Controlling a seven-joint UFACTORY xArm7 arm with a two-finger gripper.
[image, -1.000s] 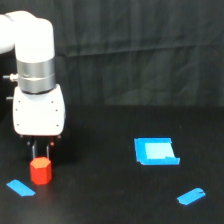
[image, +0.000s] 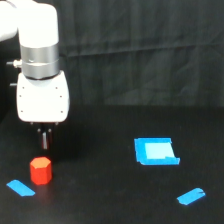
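Note:
A red block (image: 40, 171) rests on the dark table at the lower left. My gripper (image: 43, 141) hangs from the white arm just above the block's top, its tips seeming to be clear of it. The two dark fingers look close together, with no object visible between them. They are thin and dim against the black background, so how far they have closed is unclear.
To the right stands a small blue open tray (image: 157, 151) with a pale inside. Blue strips lie on the table, one left of the block (image: 20, 188) and another at the lower right (image: 191, 196). The middle is clear.
My gripper has risen and shifted slightly right. Its fingers, which were lower and looked wider apart around the top of the block, now appear closer together. The red block has stayed in place.

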